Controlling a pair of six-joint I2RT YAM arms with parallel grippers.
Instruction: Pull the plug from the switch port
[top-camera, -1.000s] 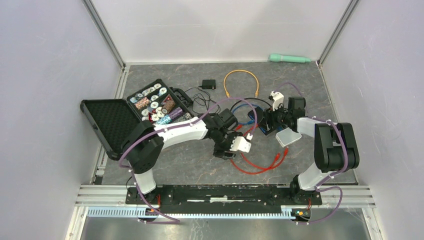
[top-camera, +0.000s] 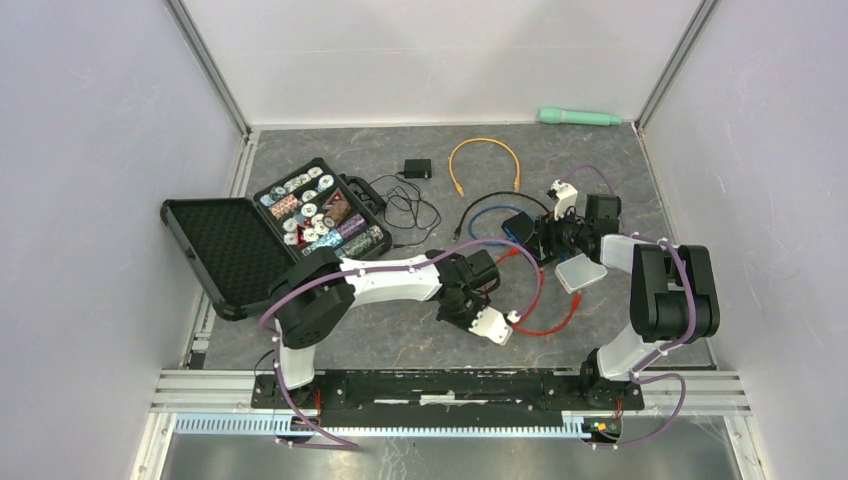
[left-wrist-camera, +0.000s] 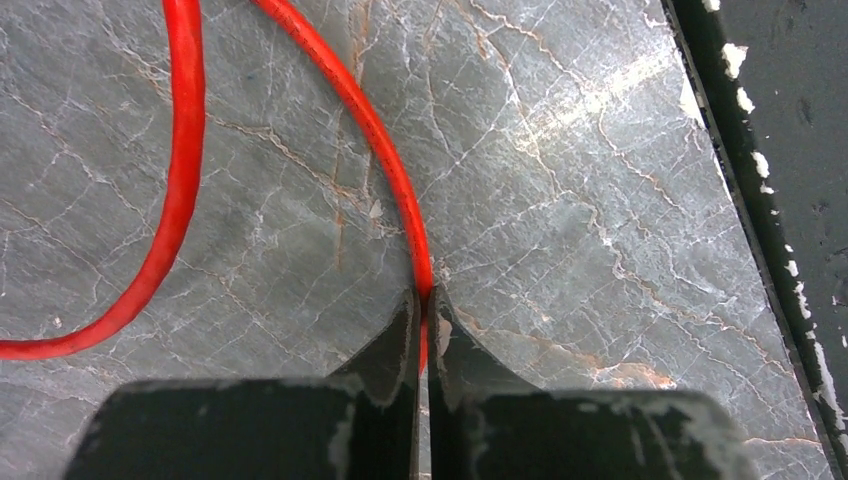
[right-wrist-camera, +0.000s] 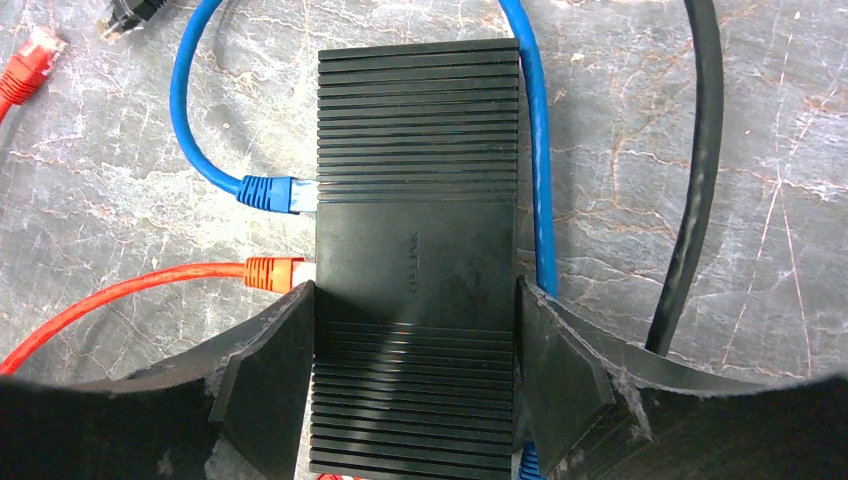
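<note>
My left gripper is shut on a red cable, low over the grey marbled table. The cable passes between its fingertips and curves away above them. In the right wrist view, my right gripper clamps the black switch across its width. Two plugs sit in the switch's left side: a blue plug and, below it, an orange-red plug with its cable running down left. A loose red plug lies at the upper left, apart from the switch.
Another red cable bends beside the held one. Next to the switch run a blue cable and a thick black cable. An open black case stands left; a yellow cable lies at the back.
My left gripper has moved right and toward the front. A red plug in front of the switch has slid back, toward the switch.
</note>
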